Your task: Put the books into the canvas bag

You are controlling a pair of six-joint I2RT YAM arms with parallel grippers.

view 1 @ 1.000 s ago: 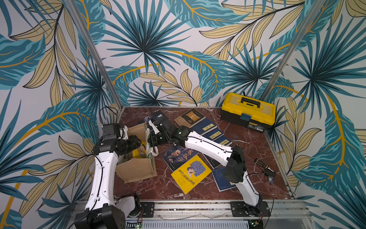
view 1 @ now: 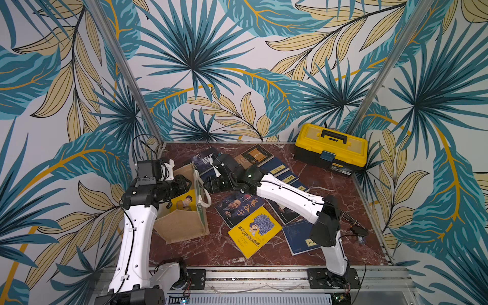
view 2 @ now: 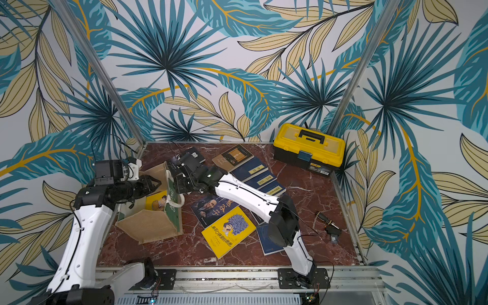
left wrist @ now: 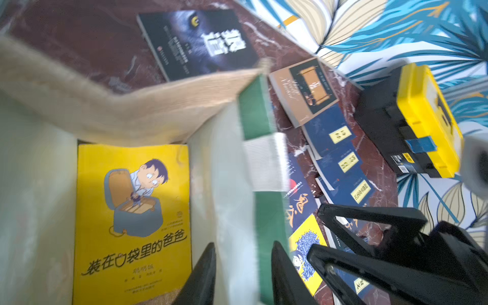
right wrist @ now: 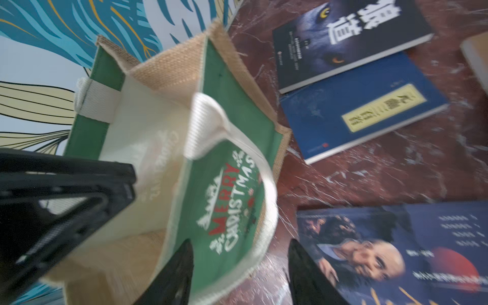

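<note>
The canvas bag (view 1: 180,226) stands upright and open at the table's left, with a yellow book (left wrist: 134,218) flat on its floor. Over its mouth is my left gripper, fingers apart and no book between them. Just right of the bag's green printed wall (right wrist: 233,203), my right gripper is open; the white strap (right wrist: 264,188) hangs near its fingers. Outside lie a dark portrait book (right wrist: 371,254), another yellow book (view 1: 255,232), a black wolf book (right wrist: 350,38), several blue books (view 2: 252,168) and a tan book (view 2: 232,157).
A yellow-and-black toolbox (view 1: 330,147) stands at the back right. A small tool (view 1: 353,222) lies near the right edge. Bare red marble tabletop (view 1: 330,190) shows between the books and the toolbox.
The right gripper has opened off the bag's rim and moved right, away from it. The left gripper has shifted over the bag.
</note>
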